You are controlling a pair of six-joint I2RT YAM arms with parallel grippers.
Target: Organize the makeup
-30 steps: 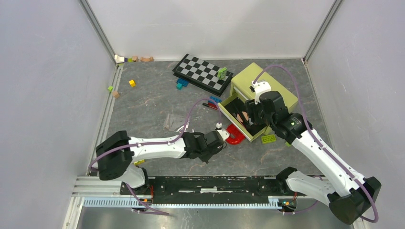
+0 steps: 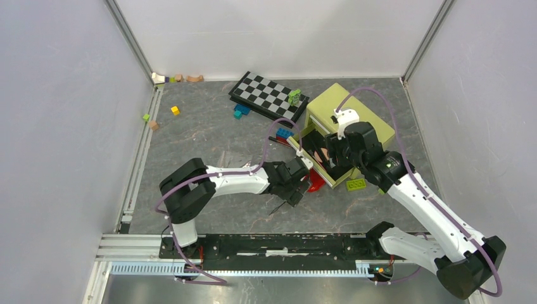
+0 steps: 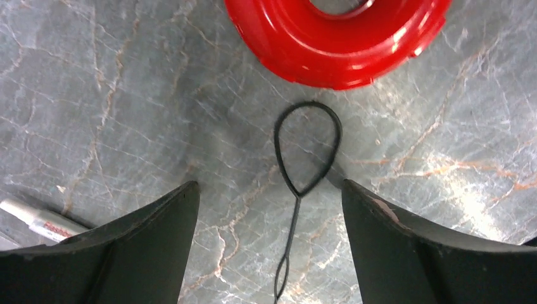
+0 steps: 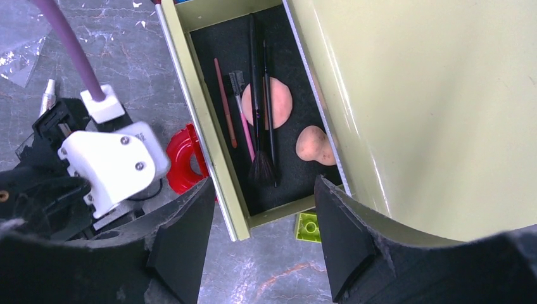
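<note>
My left gripper stands open low over the floor, its fingertips either side of a thin black looped item (image 3: 297, 190). A red ring-shaped object (image 3: 329, 63) lies just beyond it, and a white tube (image 3: 47, 221) to its left. My right gripper hangs open over the green organizer's open drawer (image 4: 225, 196). Inside lie several brushes (image 4: 254, 76), a round pink puff (image 4: 282, 101) and a pink sponge (image 4: 313, 142). The organizer's body (image 2: 335, 98) stands behind the drawer.
A checkerboard (image 2: 266, 92) lies at the back. Several blocks are scattered around, including a lime brick (image 2: 356, 184) beside the drawer and a yellow cube (image 2: 175, 110) at the left. A clear bag (image 4: 19, 50) lies left of the drawer. The left floor is mostly clear.
My left arm has moved right and toward the back, now over the spot beside the red object. The right arm has stayed nearly still above the drawer.
</note>
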